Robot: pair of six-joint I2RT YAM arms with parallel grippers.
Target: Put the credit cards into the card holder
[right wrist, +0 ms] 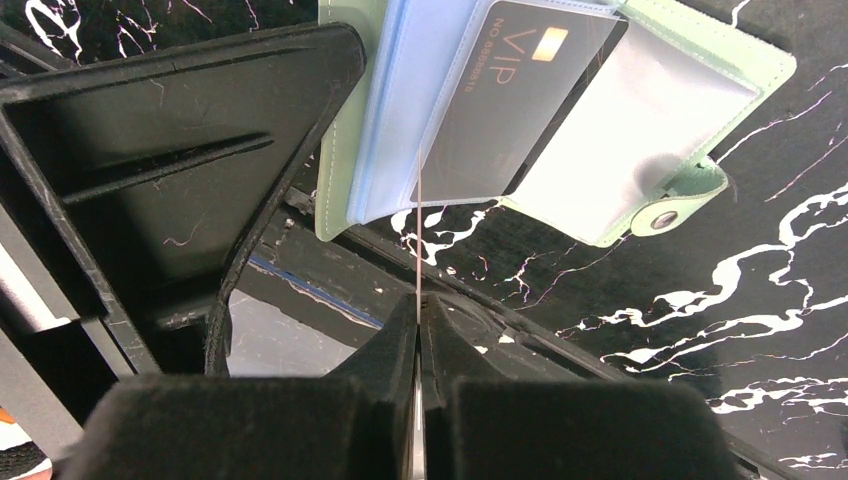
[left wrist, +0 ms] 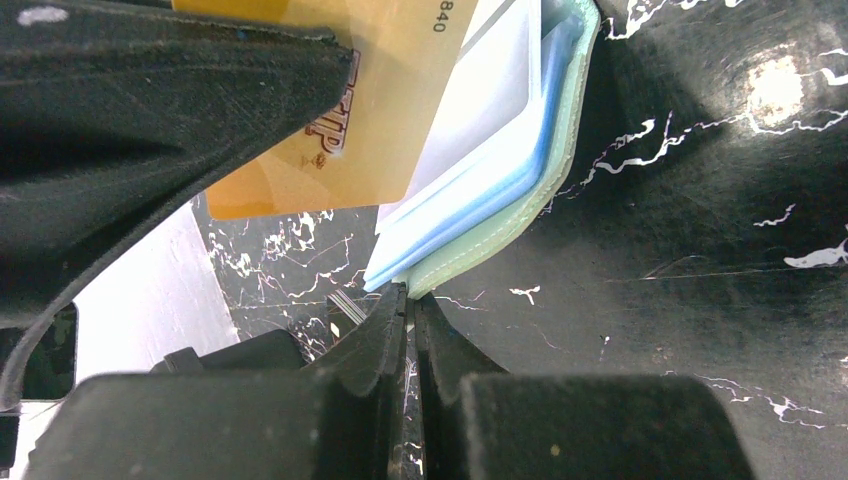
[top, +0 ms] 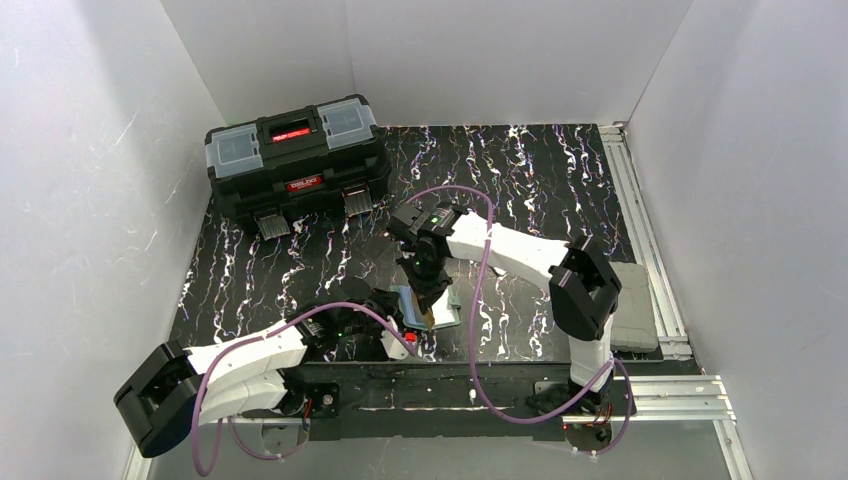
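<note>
The card holder [top: 447,312] lies unfolded near the table's front edge, pale green outside with blue-edged clear pockets. My left gripper is shut on the left edge of the holder [left wrist: 520,218]. Edge-on in the right wrist view, a thin gold card [right wrist: 419,235] stands up from between the fingers of my right gripper. In the left wrist view that gold card [left wrist: 385,110] shows its printed face, close over the holder's pockets; whether its edge is inside one cannot be told. A dark VIP card [right wrist: 500,120] shows within the holder's pocket area.
A black toolbox [top: 295,160] stands at the back left. A grey pad [top: 633,310] rests at the right edge. Both arms crowd closely around the holder, while the marbled table behind and to the right is mostly clear.
</note>
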